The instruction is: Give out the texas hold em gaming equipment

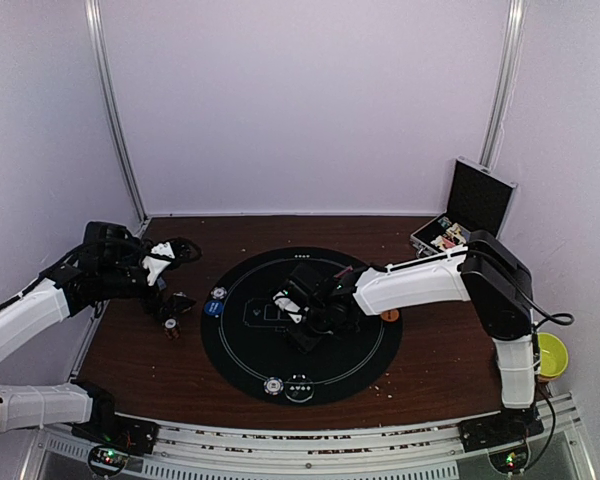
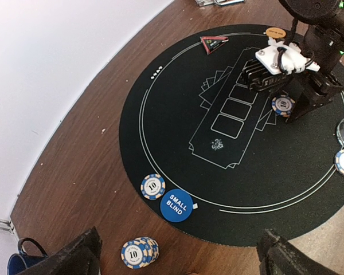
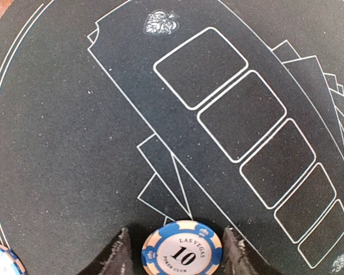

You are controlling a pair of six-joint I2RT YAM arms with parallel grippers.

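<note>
My right gripper is low over the black poker mat (image 1: 250,360), its fingertips on either side of a blue-and-white 10 chip (image 3: 181,246); I cannot tell if they press on it. Over the table's left side, my left gripper is open above a stack of 10 chips (image 2: 139,252). At the mat's left lie a 10 chip (image 2: 153,186) and the blue SMALL BLIND disc (image 2: 176,205). Another chip (image 1: 273,385) lies at the near edge, and an orange disc (image 1: 389,314) at the right.
An open metal case (image 1: 440,230) stands at the back right, and a yellow bowl (image 1: 549,355) at the right edge. A red triangular marker (image 2: 213,43) lies on the mat. The back-left wooden table is clear except for a blue cup.
</note>
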